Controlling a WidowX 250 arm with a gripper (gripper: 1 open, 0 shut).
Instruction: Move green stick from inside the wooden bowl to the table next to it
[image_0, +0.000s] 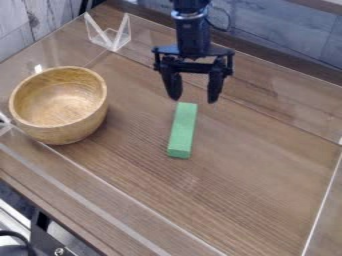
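The green stick (182, 131) lies flat on the wooden table, to the right of the wooden bowl (58, 104). Nothing shows inside the bowl. My black gripper (201, 96) is just behind the stick's far end, its two fingers spread to either side. The gripper stands open, and no finger visibly presses on the stick. Whether the far tip of the stick still sits between the fingers is hard to tell.
A clear V-shaped plastic piece (107, 33) stands at the back left. Bare table (261, 165) stretches to the right and front. Dark cables and a black part (16, 243) sit off the table's front left edge.
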